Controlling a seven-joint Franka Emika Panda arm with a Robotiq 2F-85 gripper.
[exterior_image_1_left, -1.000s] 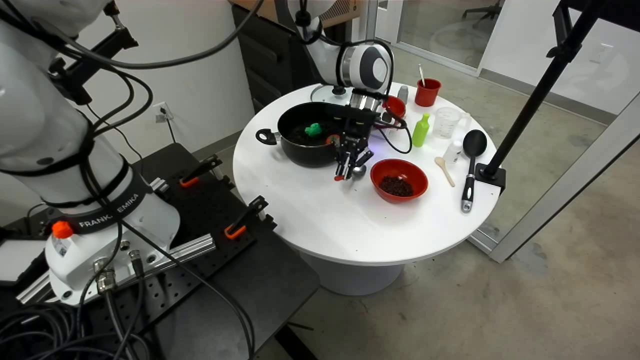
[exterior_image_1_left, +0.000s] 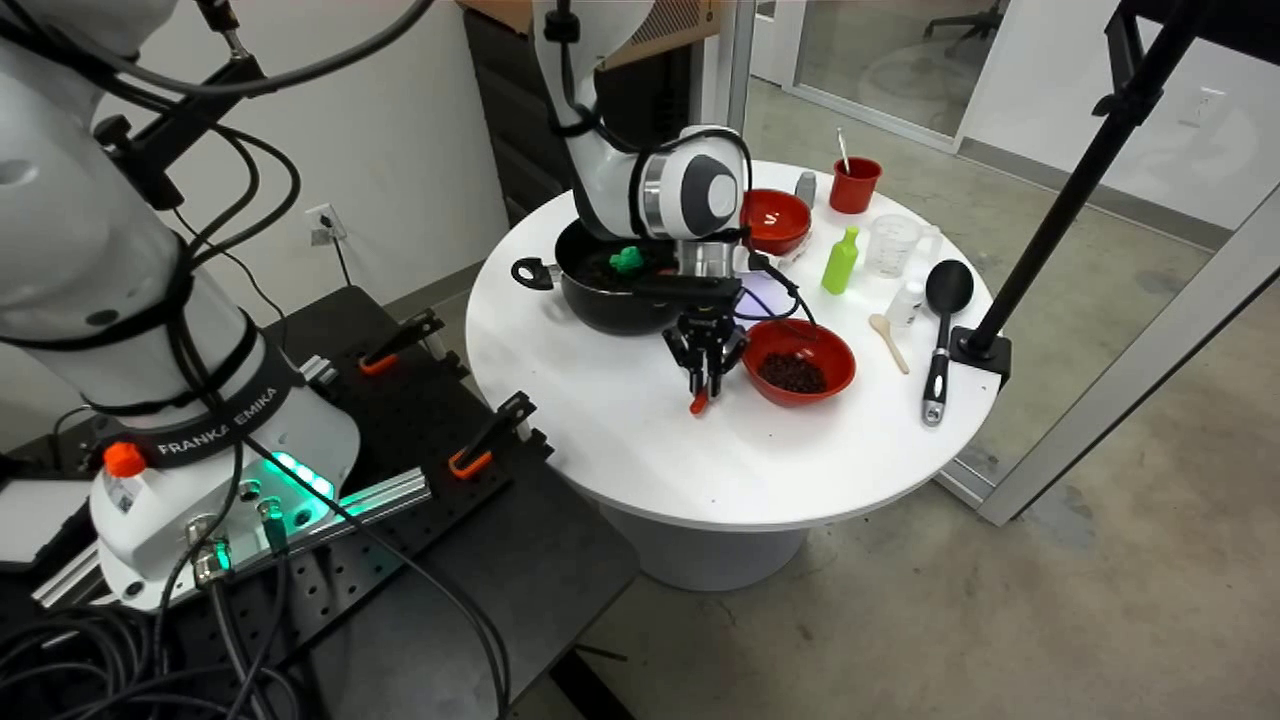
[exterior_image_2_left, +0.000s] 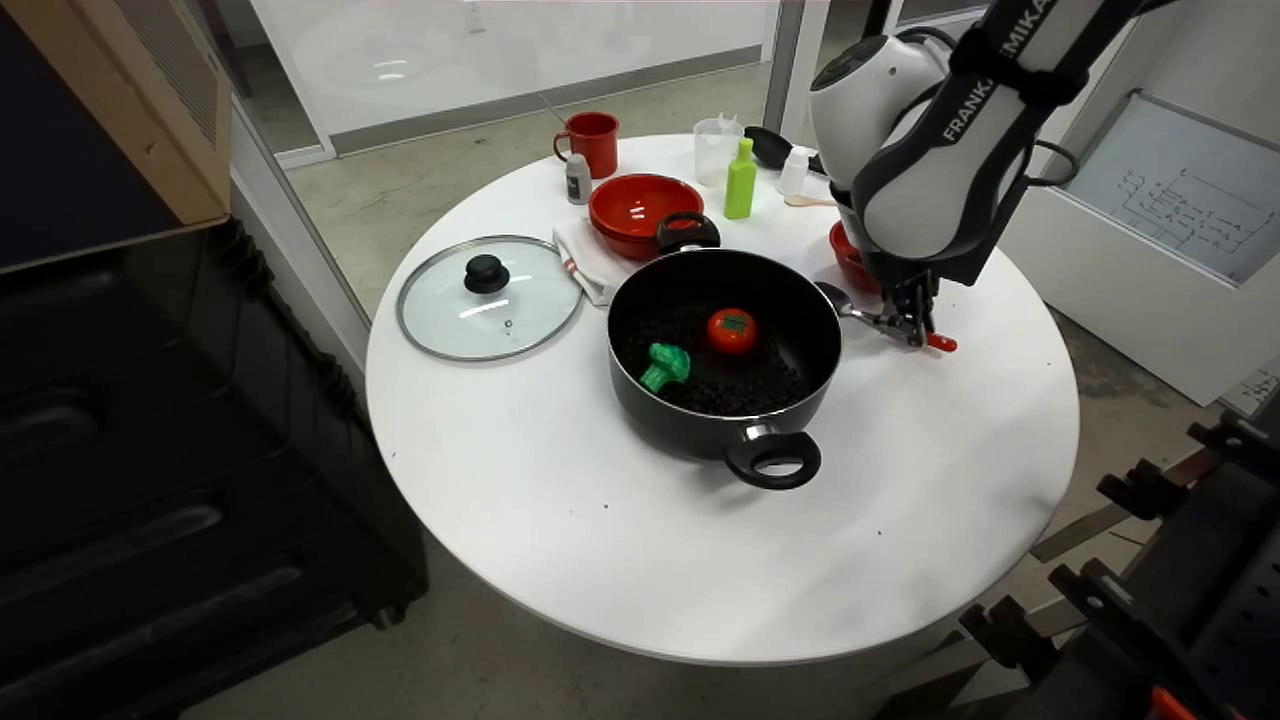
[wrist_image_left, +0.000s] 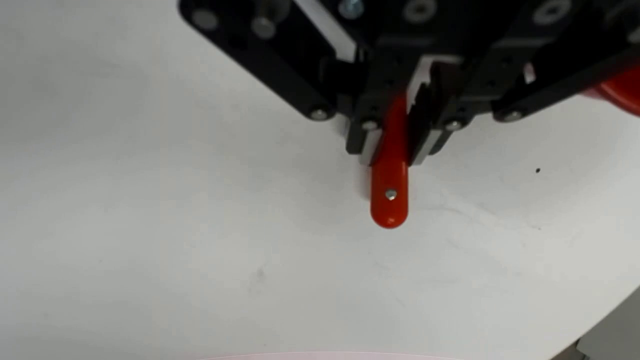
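Observation:
My gripper (exterior_image_1_left: 705, 382) is shut on the red handle of a spoon (wrist_image_left: 390, 207), whose rounded end pokes out past the fingertips in the wrist view. In exterior view 2 the spoon's metal bowl (exterior_image_2_left: 830, 296) points toward the pot, low over the white table; whether it touches the table I cannot tell. Right beside the gripper sits a red bowl (exterior_image_1_left: 798, 362) holding dark bits. A black pot (exterior_image_2_left: 726, 348) contains a green broccoli piece (exterior_image_2_left: 666, 365), a red tomato (exterior_image_2_left: 732, 331) and dark bits.
A glass lid (exterior_image_2_left: 492, 298) lies left of the pot. Behind it are a second red bowl (exterior_image_2_left: 644, 211), a red mug (exterior_image_2_left: 590, 144) and a green bottle (exterior_image_2_left: 740, 182). A black ladle (exterior_image_1_left: 945, 336) and a wooden spoon (exterior_image_1_left: 889, 343) lie at the right. The table's front is clear.
The gripper, still holding the spoon, has come forward and lower, away from the pot's side. The arm now covers the lid in exterior view 1. The bowls and pot stay put.

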